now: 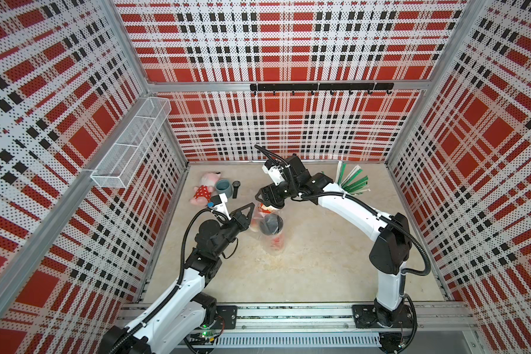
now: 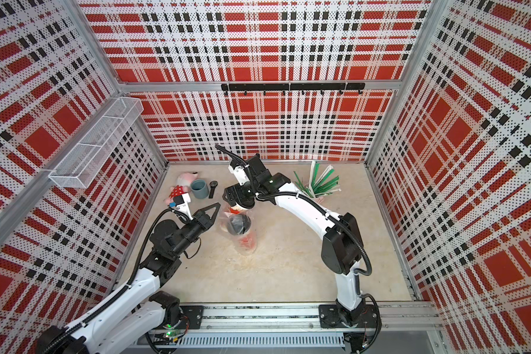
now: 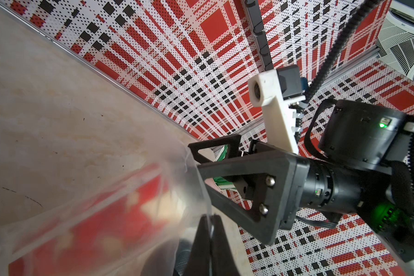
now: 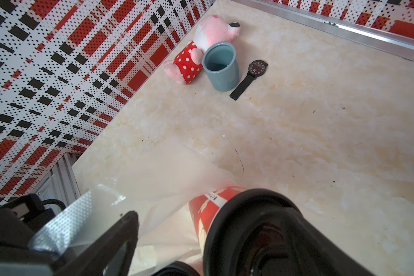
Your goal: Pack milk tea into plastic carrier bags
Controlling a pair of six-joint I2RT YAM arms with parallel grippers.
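A translucent plastic bag rises to my left gripper, whose fingers are shut on the thin film of its edge. In the left wrist view a red and cream shape shows blurred through or on the film. My right gripper is open, its fingers spread around the top of a red cup with a black lid. This cup is beside the bag's film; whether it is inside is hard to tell. A second dark lid sits nearer the front, above clear, red-marked sides.
Toward the back left are a pink plush toy, a blue-grey cup and a black watch. Green and white straws stand at the back right. The table's front and right are otherwise clear.
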